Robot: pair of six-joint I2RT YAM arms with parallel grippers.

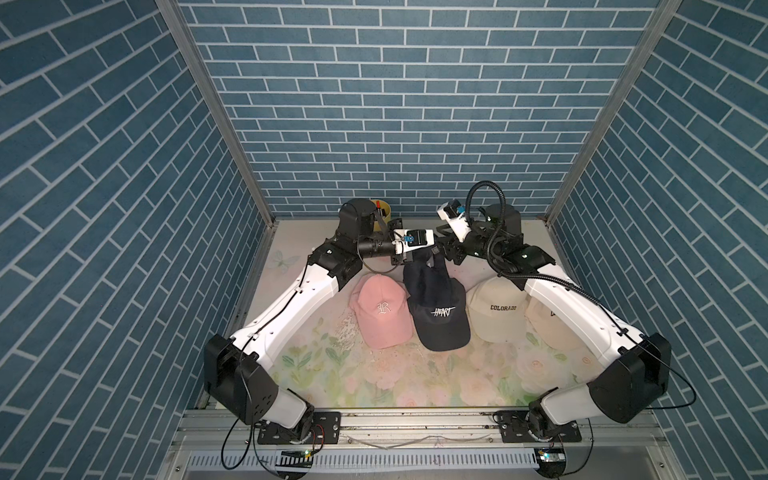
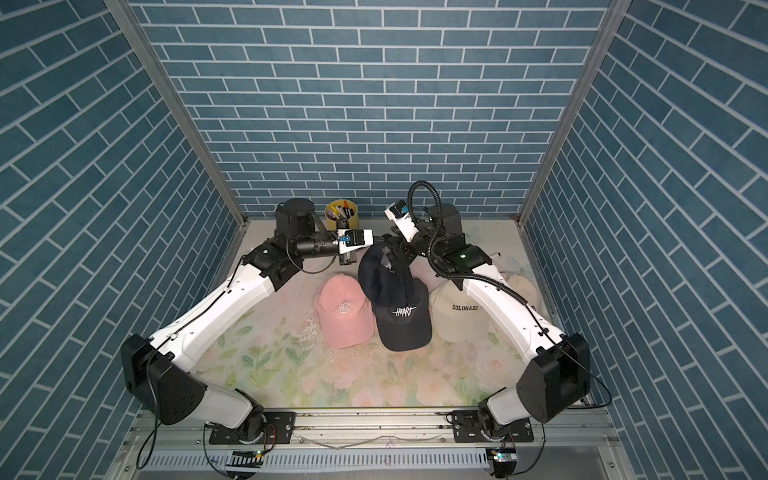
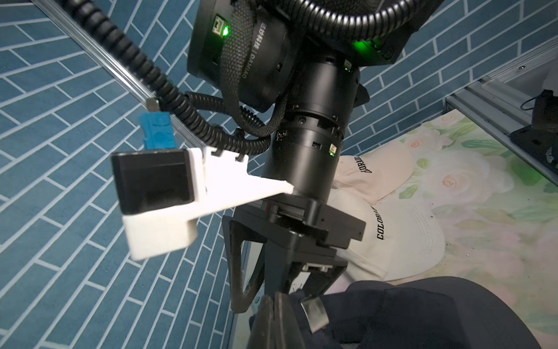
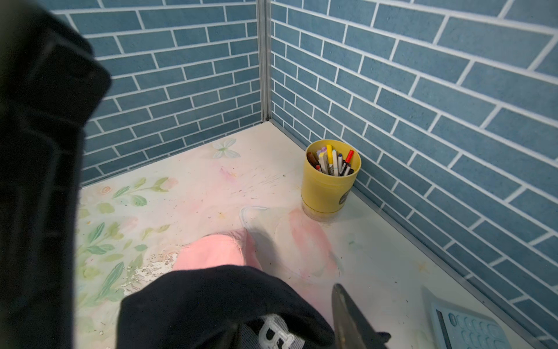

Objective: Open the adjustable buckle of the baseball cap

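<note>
A navy cap (image 1: 432, 288) is lifted at the back between my two grippers, above the dark HEART cap (image 2: 404, 328). In the left wrist view a metal buckle (image 3: 315, 314) shows on the navy fabric, beside the fingers of my left gripper, which are shut; whether fabric is between them is unclear. My right gripper has its fingers apart at the navy cap (image 4: 209, 296), open, with an embroidered patch showing between them. The buckle's strap is mostly hidden.
A pink cap (image 2: 344, 312) lies left and cream caps (image 2: 460, 316) lie right. A yellow pen cup (image 4: 322, 192) and a light-blue calculator-like object (image 4: 468, 328) stand at the back. Walls surround the table; its front is clear.
</note>
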